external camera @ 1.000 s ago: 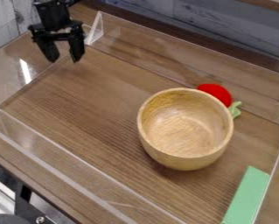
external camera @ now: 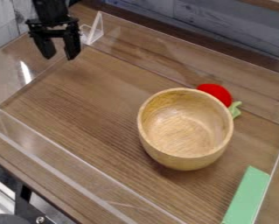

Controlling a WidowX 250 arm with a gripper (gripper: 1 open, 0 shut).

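My black gripper [external camera: 55, 42] hangs at the top left over the wooden surface, open, its fingers spread apart with nothing seen between them. A large light wooden bowl [external camera: 184, 129] sits right of centre. Behind its right side lies a red round object [external camera: 214, 94] with a small green part, possibly a vegetable or toy; it is small in view.
A green rectangular block or board [external camera: 244, 196] lies at the front right. The middle and left of the wooden surface [external camera: 83, 131] are clear. A ledge runs along the back at the top right.
The gripper has shifted very slightly at the top left. The bowl, red object and green piece have not moved.
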